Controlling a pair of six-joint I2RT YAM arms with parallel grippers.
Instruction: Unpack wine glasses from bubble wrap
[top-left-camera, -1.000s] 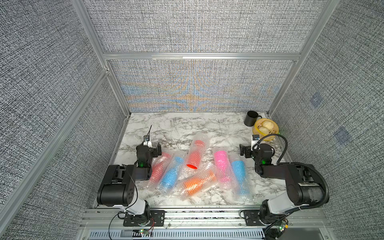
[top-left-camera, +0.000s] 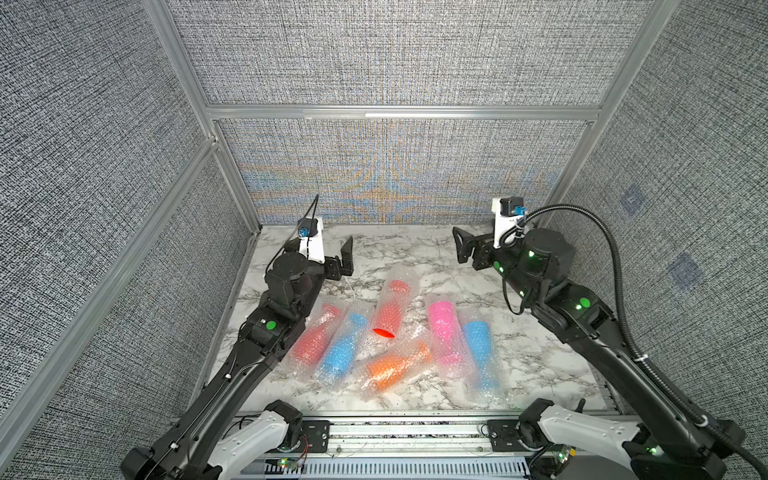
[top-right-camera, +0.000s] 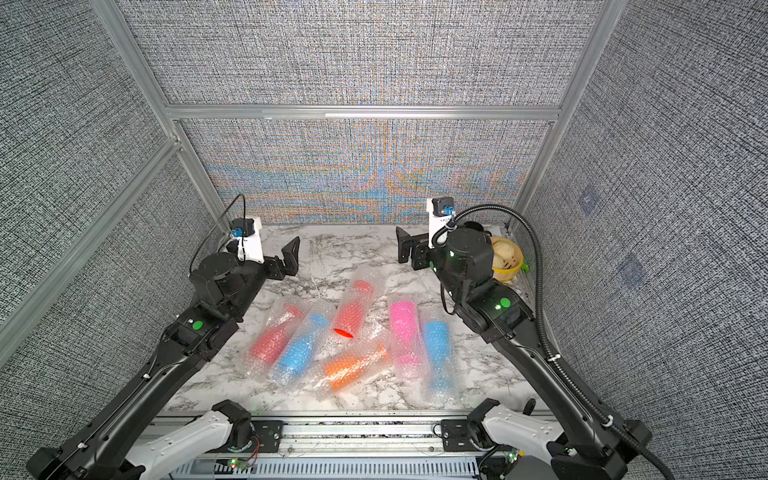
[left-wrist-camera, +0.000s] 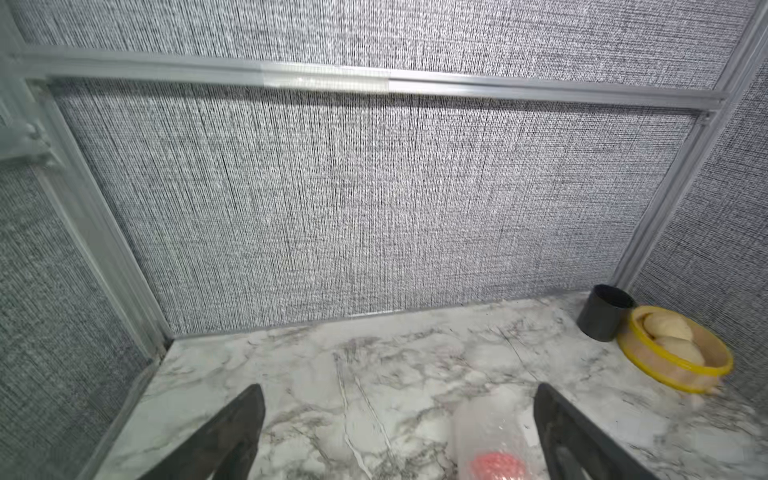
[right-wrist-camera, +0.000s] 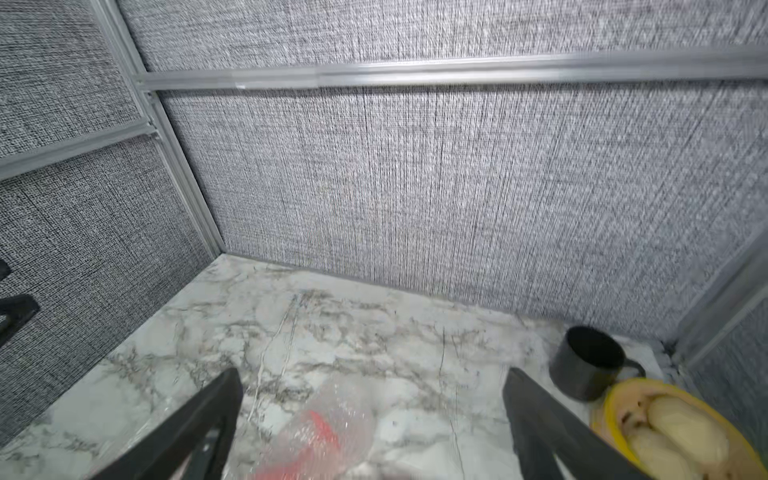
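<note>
Several wine glasses in clear bubble wrap lie on the marble table: a red one (top-left-camera: 389, 313) in the middle, an orange one (top-left-camera: 396, 366) nearer the front, a pink one (top-left-camera: 446, 332), a blue one (top-left-camera: 480, 352) on the right, another blue one (top-left-camera: 341, 352) and a second red one (top-left-camera: 317, 340) on the left. My left gripper is raised and open, empty, above and left of the wrapped glasses. Higher up on the right, my right gripper also stands open with nothing between its fingers. Neither touches a glass.
A black mug (right-wrist-camera: 588, 362) and a yellow-rimmed round basket (top-right-camera: 520, 268) of pale buns stand in the back right corner; the right arm hides them in the top left view. The rear of the table (top-left-camera: 400, 244) is bare except for the mug and basket in the right corner.
Both arms have stretched upward and forward. The wrapped glasses stay where they were.
</note>
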